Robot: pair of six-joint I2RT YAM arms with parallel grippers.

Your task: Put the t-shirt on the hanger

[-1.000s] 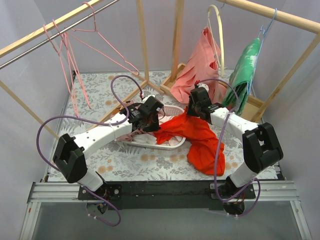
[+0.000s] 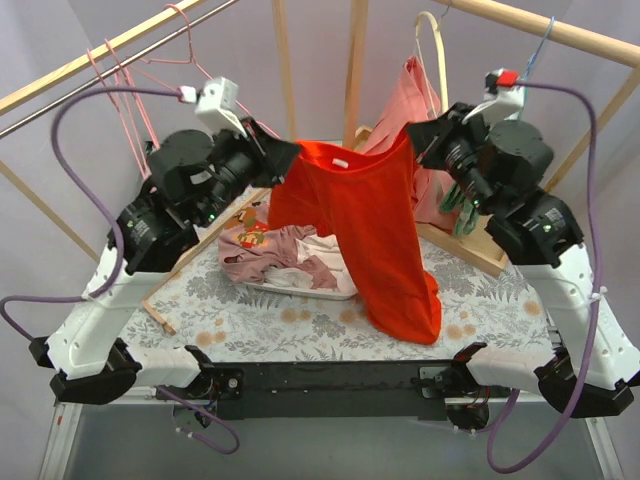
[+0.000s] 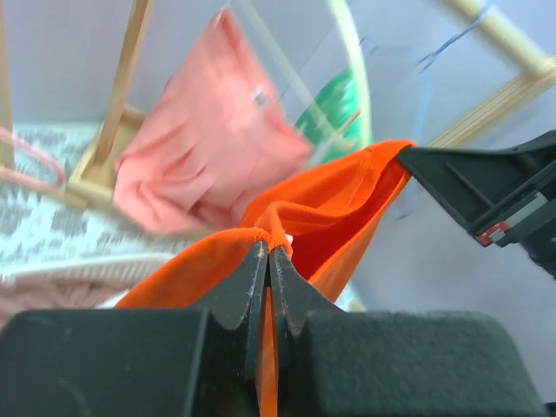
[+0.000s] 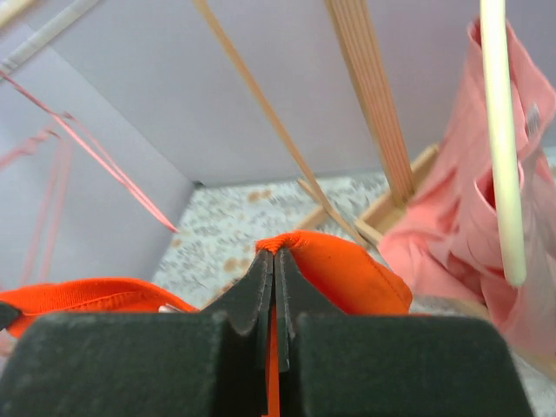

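Note:
An orange-red t-shirt hangs stretched between my two grippers, its lower part draping down toward the patterned table. My left gripper is shut on one upper corner; in its own wrist view, orange cloth bunches at the fingertips. The other upper corner is pinched in my right gripper, also shut, with fabric rising behind its fingers. A small white label shows at the shirt's top edge. Empty pink hangers dangle from the left rail.
Below the shirt stands a white basket with crumpled clothes. At the back right, a pink garment hangs from a cream hanger. Wooden rails run overhead on both sides, with posts at the back.
Both arms have risen toward the camera, lifting the shirt from the basket and table. Its top edge is now spread between the grippers, and the right arm hides most of a green garment.

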